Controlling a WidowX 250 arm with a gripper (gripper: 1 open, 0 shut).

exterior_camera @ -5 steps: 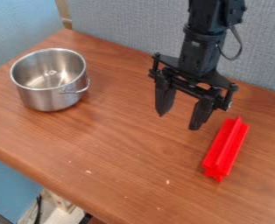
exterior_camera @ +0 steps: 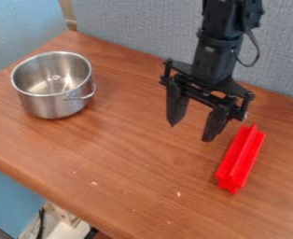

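Note:
The black gripper (exterior_camera: 197, 116) hangs over the middle-right of the wooden table, its two fingers spread wide with nothing between them. A long red block (exterior_camera: 242, 157) lies on the table to the right of and in front of the gripper. At the left stands a steel pot (exterior_camera: 52, 86) with a small handle on its right side.
The wooden table (exterior_camera: 118, 177) is otherwise clear across its front and middle. A grey padded wall (exterior_camera: 146, 28) runs along the back, and a blue surface (exterior_camera: 12, 177) lies beyond the table's left edge.

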